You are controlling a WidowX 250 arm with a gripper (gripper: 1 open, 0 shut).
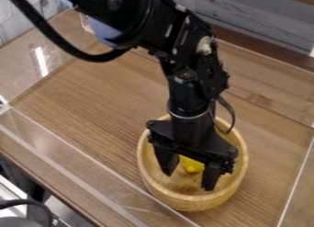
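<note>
The black gripper [186,163] reaches down from the top of the camera view into a round light wooden bowl [189,200]. Its fingers are apart, one at the left and one at the right of a yellow object [192,165] in the bowl, which is partly hidden behind the gripper. I cannot tell whether the fingers touch it.
The bowl stands on a wooden table [80,102] with clear edge strips at left and right. The table is free to the left and behind. A wall runs along the back right.
</note>
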